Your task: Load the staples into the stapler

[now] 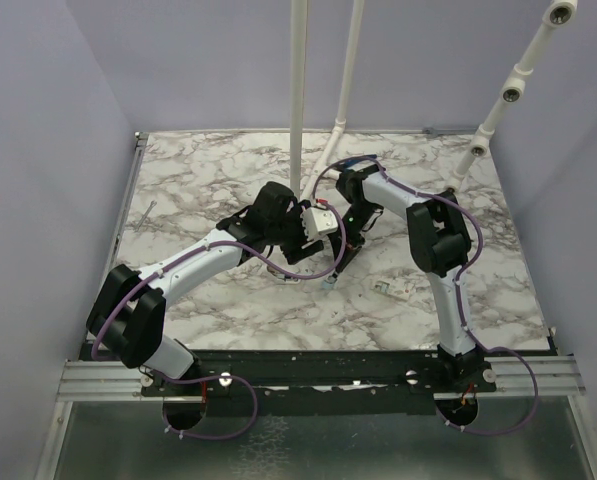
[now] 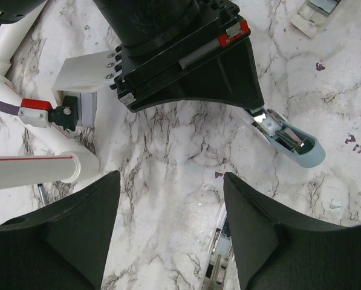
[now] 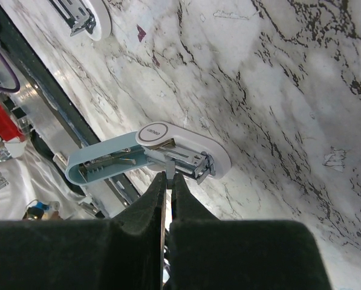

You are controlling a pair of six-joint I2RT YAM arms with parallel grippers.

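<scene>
An opened stapler with a white base and a pale blue cover lies on the marble table, its metal tray exposed. My right gripper is shut, its tips right over that tray. A small silvery piece shows at the tips; I cannot tell if it is between them or part of the stapler. In the left wrist view the same stapler sits under the right fingers. My left gripper stands open, nothing between its fingers, to the left of the stapler. Loose staples cannot be made out.
Another opened stapler lies below, near my left gripper's right finger. A small pale object rests at the upper right of the left wrist view. A white post stands at the left. The table's right front has a small pale object on it.
</scene>
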